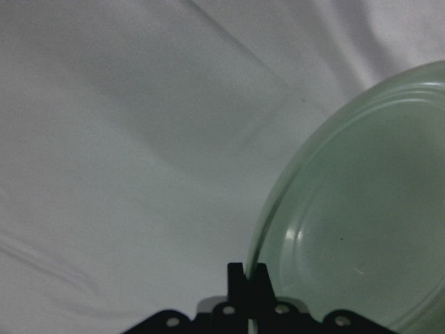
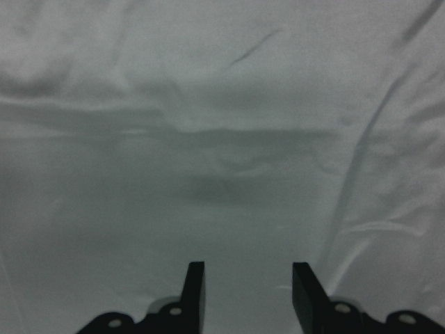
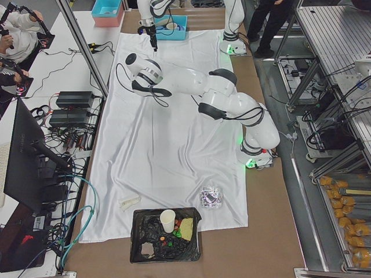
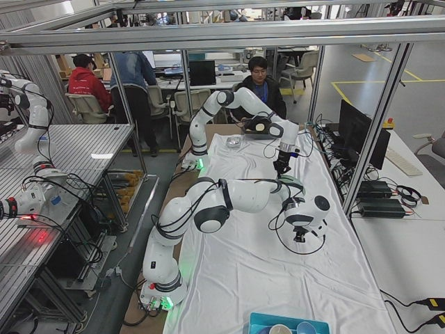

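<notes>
A pale green plate [image 1: 361, 209] fills the right of the left wrist view, its rim between the fingertips of my left gripper, which is shut on it over the white cloth [image 1: 125, 139]. In the camera left view that gripper and plate are mostly hidden under the arm. My right gripper stands open over bare cloth, nothing between its fingers.
A black tray [image 3: 136, 249] with a cup and small items sits at one end of the cloth, near a shiny packet [image 3: 210, 197] and a pale object [image 3: 129, 202]. A blue bin [image 4: 254, 322] is at the other end. The middle of the cloth is largely clear.
</notes>
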